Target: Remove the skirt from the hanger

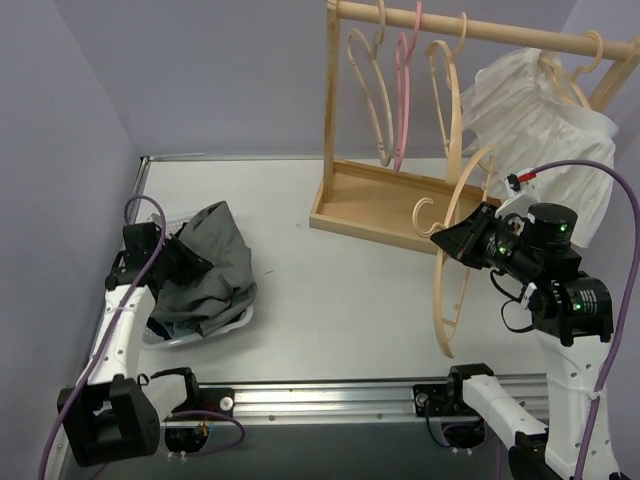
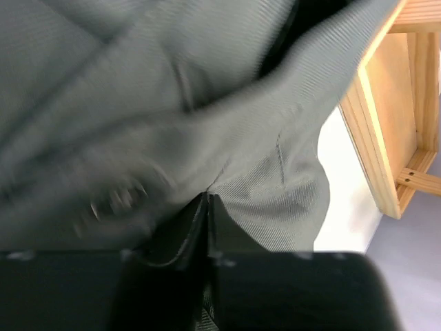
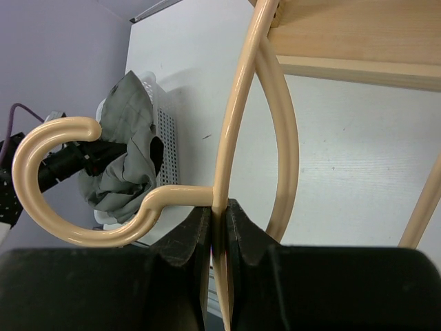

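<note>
My right gripper point(image 1: 440, 236) is shut on a beige wooden hanger point(image 3: 241, 89), which carries no garment and is held upright above the table. My left gripper is down on the grey cloth point(image 1: 210, 270) in the white basket point(image 1: 225, 322), its fingers close together in the folds; whether it grips any fabric is unclear. A white skirt point(image 1: 550, 150) hangs from a hanger on the rack's rail point(image 1: 490, 30) at the top right.
The wooden rack point(image 1: 370, 210) stands at the back right, with beige and pink hangers point(image 1: 402, 100) on it. The middle of the white table point(image 1: 340, 300) is clear. Grey walls enclose the sides and back.
</note>
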